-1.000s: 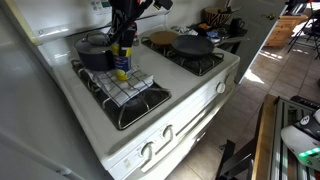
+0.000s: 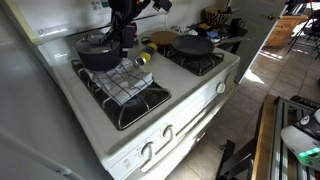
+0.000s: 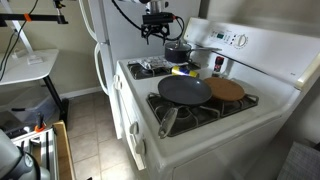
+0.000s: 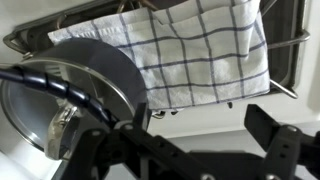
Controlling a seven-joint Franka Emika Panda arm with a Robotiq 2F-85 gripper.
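Observation:
My gripper is open above the stove, with nothing between its spread fingers; in exterior view 1 the gripper (image 2: pixel 125 40) hangs beside the pot. A checked white cloth (image 4: pixel 205 55) lies over the burner below, in front of the pot. The dark pot (image 4: pixel 95 70) has a glass lid and sits close to one finger. A yellow-and-dark bottle (image 2: pixel 147 53) appears to lie on its side on the stovetop past the cloth; exterior view 2 shows the yellow and blue bottle (image 3: pixel 184 71) between the cloth and the pan. It is outside the wrist view.
A black frying pan (image 3: pixel 185 91) and a round brown board (image 3: pixel 226 90) cover the other burners. A small jar (image 3: pixel 219 64) stands near the back panel. The stove's white front rim (image 2: pixel 165 108) is clear.
Earlier the yellow and blue bottle was upright at my gripper, over the cloth. Now it is away from the gripper, tipped over on the stovetop, and the cloth is bare.

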